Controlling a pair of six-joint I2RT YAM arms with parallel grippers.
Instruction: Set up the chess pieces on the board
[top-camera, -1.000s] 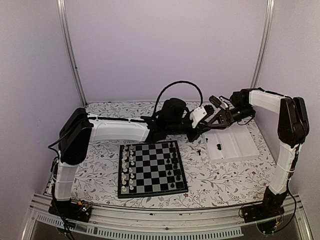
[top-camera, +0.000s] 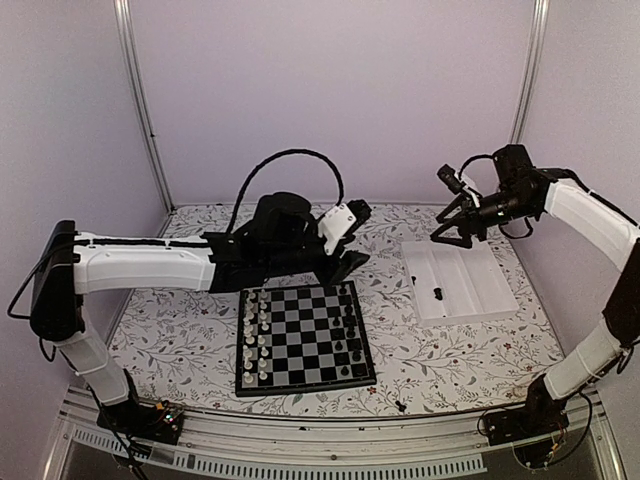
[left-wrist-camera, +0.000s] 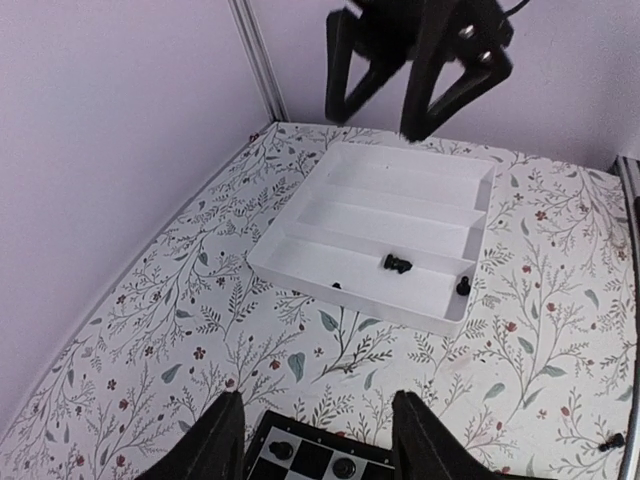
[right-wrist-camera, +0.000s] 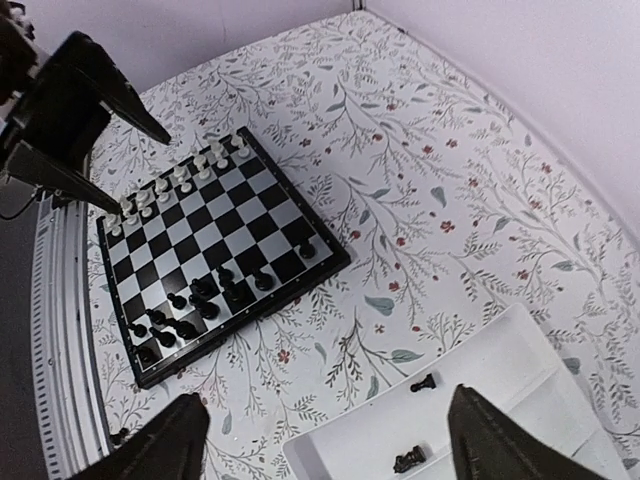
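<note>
The chessboard (top-camera: 300, 335) holds white pieces along its left side and black pieces along its right. My left gripper (top-camera: 350, 262) is over the board's back right, open and empty, its fingers framing the board's corner in the left wrist view. My right gripper (top-camera: 450, 232) hangs above the white compartment tray (left-wrist-camera: 355, 300), its fingers apart with nothing seen between them. A few black pieces lie in the tray, among them one on its side (left-wrist-camera: 397, 263) and one near the tray's end (left-wrist-camera: 463, 286).
A small dark piece (left-wrist-camera: 612, 441) lies on the table at the front, right of the board. The floral tabletop (top-camera: 170, 330) is clear left of the board. Walls stand at both sides and the back.
The two grippers have moved apart: the left one back to the left over the board, the right one upward and slightly right above the tray.
</note>
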